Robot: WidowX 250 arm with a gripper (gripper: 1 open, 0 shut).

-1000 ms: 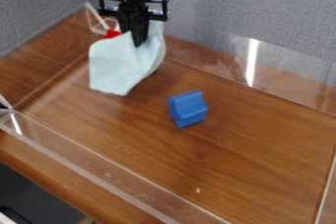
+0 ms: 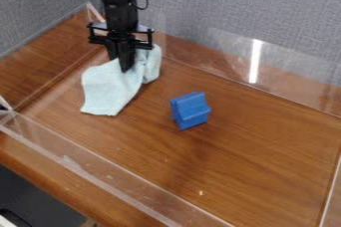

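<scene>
A white cloth (image 2: 110,90) lies on the wooden table, its upper part raised toward the black gripper (image 2: 127,44) at the upper left of the view. The gripper's fingers reach down onto the cloth's top edge and appear closed on it, though the tips are partly hidden in the folds. A blue block (image 2: 189,110) sits on the table right of the cloth.
The wooden table (image 2: 226,171) is clear across the front and right. Grey walls stand at the back and left, close behind the gripper.
The gripper has moved down and left with the cloth, which now lies lower and flatter, further left on the table. The blue block has not moved.
</scene>
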